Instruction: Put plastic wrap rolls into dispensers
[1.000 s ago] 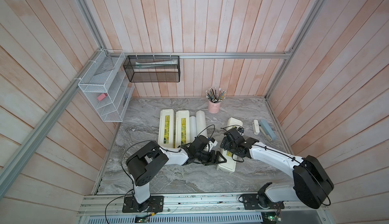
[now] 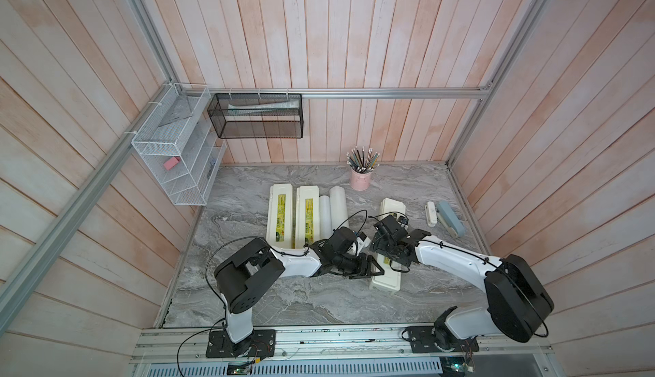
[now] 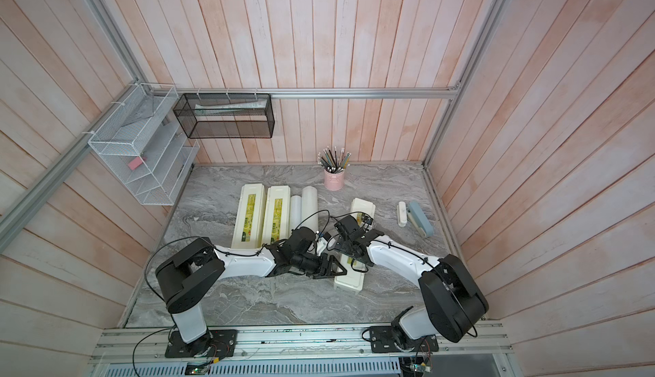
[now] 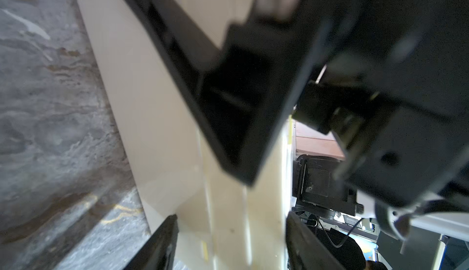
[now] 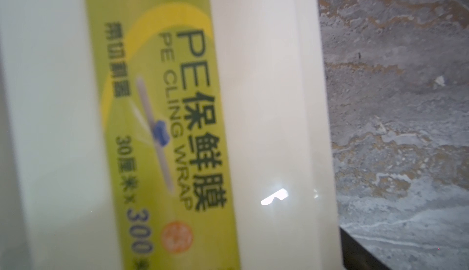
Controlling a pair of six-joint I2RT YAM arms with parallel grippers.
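A cream dispenser (image 2: 386,278) with a yellow-green cling wrap label (image 5: 161,99) lies lengthwise under both grippers at centre right. My left gripper (image 2: 370,265) is at its near part; the left wrist view shows cream plastic between the blurred fingertips, with grip unclear. My right gripper (image 3: 351,237) sits low over the dispenser's middle; its opening is mostly hidden, and the right wrist view shows mainly the label. Two more cream dispensers (image 2: 279,216) (image 2: 307,220) lie at the left. Two white rolls (image 2: 337,206) (image 2: 325,216) lie beside them, partly behind the left arm.
A pink pencil cup (image 2: 360,179) stands at the back. A white item (image 2: 431,214) and a blue item (image 2: 450,218) lie at the right. Wire shelves (image 2: 170,148) and a black basket (image 2: 256,116) hang on the walls. The counter's front is mostly clear.
The dispenser under my grippers has shifted slightly, its near end rightward and its far end leftward. The right arm has moved slightly left; the left gripper has edged slightly right.
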